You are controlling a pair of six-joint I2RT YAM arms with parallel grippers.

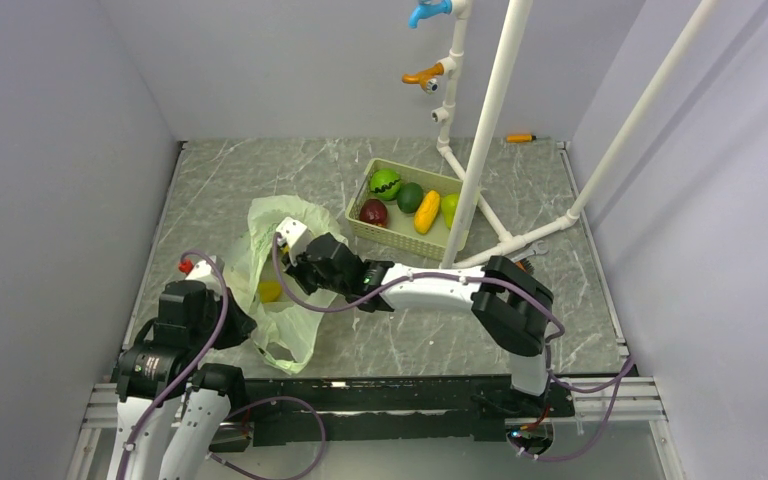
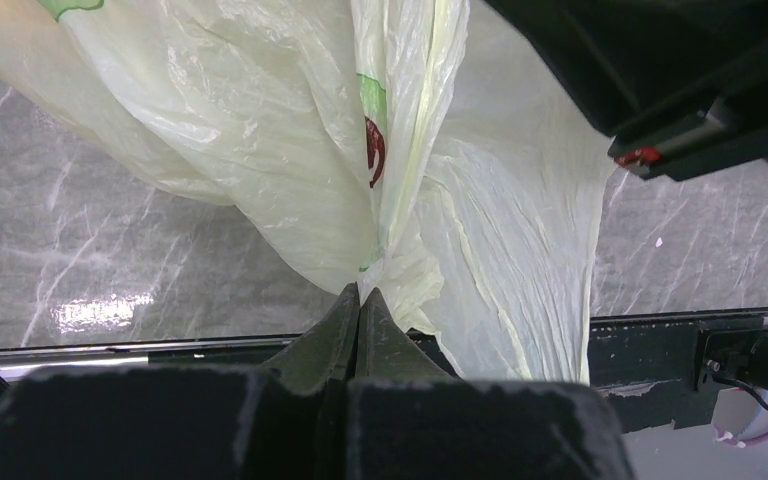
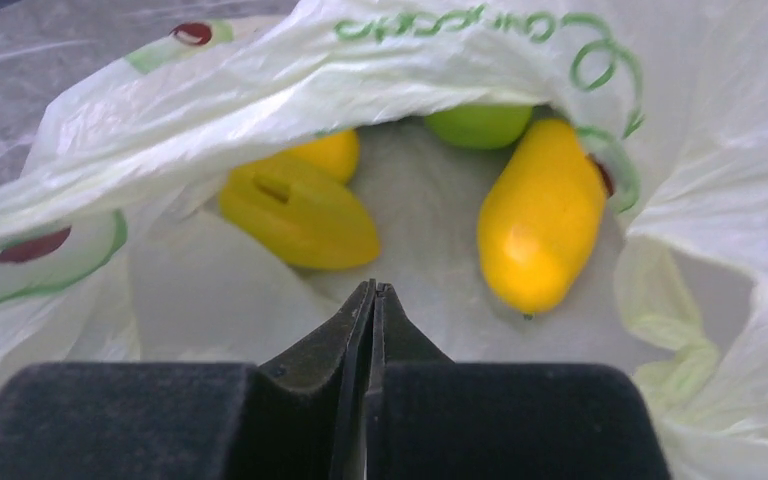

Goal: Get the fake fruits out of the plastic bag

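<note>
The pale green plastic bag (image 1: 295,335) lies crumpled on the left of the table. My left gripper is shut on a gathered edge of the bag (image 2: 310,190), which fans out from its tips. At the bag's mouth my right gripper is shut, with nothing showing between its fingers. Ahead of it in the right wrist view, inside the bag, lie a mango-like orange-yellow fruit (image 3: 540,220), a yellow fruit (image 3: 300,212), a rounder yellow one (image 3: 328,153) and a green one (image 3: 478,125). Folds of plastic partly cover the last ones.
A light green basket (image 1: 422,242) behind the right arm holds several fruits, among them a yellow one (image 1: 427,211). White pipes (image 1: 490,120) slant over the basket's right side. A wrench (image 1: 532,250) lies at right. Bare table is free at the back left.
</note>
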